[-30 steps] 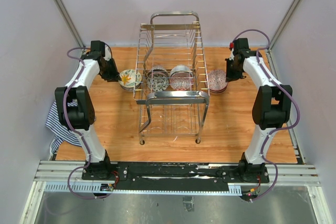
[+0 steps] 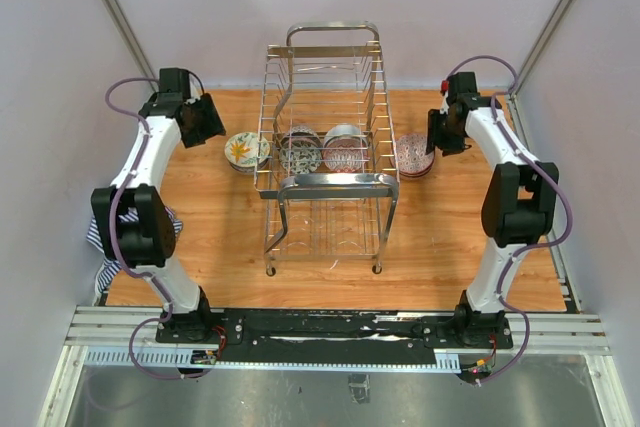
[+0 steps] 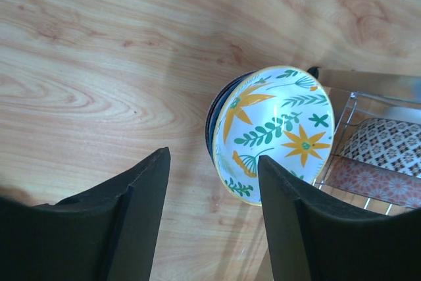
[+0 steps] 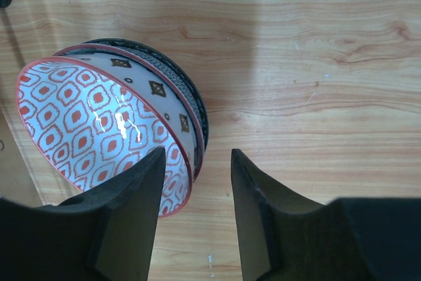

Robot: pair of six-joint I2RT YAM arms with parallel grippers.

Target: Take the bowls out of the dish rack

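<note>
My left gripper is open just left of a stack of bowls [image 3: 270, 129], topped by a white bowl with yellow flowers. My right gripper is open over another stack [image 4: 99, 123], red-patterned on top, with nothing visibly held. In the top view the stacks flank a metal dish rack [image 2: 325, 183]. Patterned bowls [image 2: 300, 154] sit inside the rack, partly hidden by its wires.
A striped cloth [image 2: 108, 269] lies at the left edge under the left arm. The front corners of the wooden table [image 2: 480, 277] are largely clear. Walls bound both sides and the back.
My left gripper has moved up and slightly left, away from its stack. The right gripper has shifted slightly. The bowls have not visibly moved.
</note>
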